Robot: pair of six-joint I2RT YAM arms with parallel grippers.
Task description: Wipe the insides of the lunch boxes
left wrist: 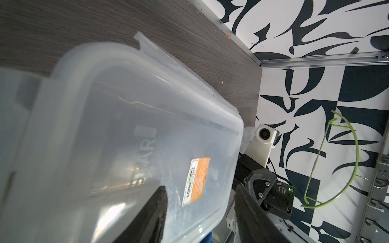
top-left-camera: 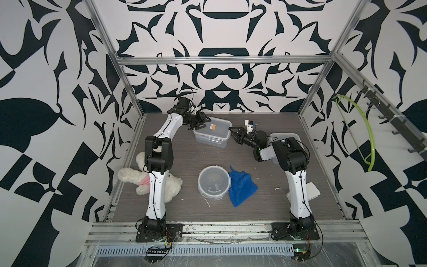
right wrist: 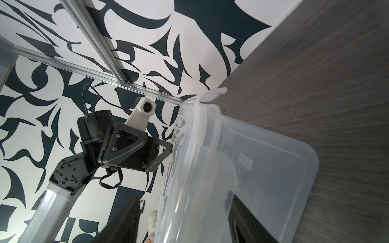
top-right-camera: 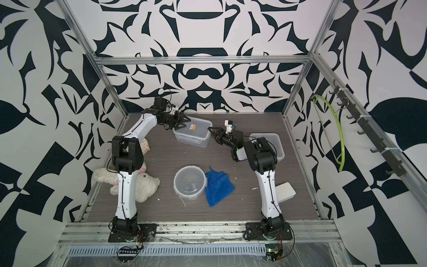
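Observation:
A lidded rectangular lunch box [top-left-camera: 212, 135] with an orange label [left wrist: 196, 180] stands at the back centre. My left gripper [top-left-camera: 199, 121] is over its left end; whether it grips the box is hard to tell. My right gripper [top-left-camera: 233, 131] is at the box's right end, fingers apart beside its edge in the right wrist view. A round lunch box [top-left-camera: 214, 181] stands at the front centre, with a blue cloth [top-left-camera: 241, 187] lying to its right.
Another rectangular box [top-right-camera: 275, 142] is partly behind my right arm. A white plush toy [top-right-camera: 146, 184] lies at front left, a white flat item [top-right-camera: 285, 192] at front right. The table middle is fairly clear.

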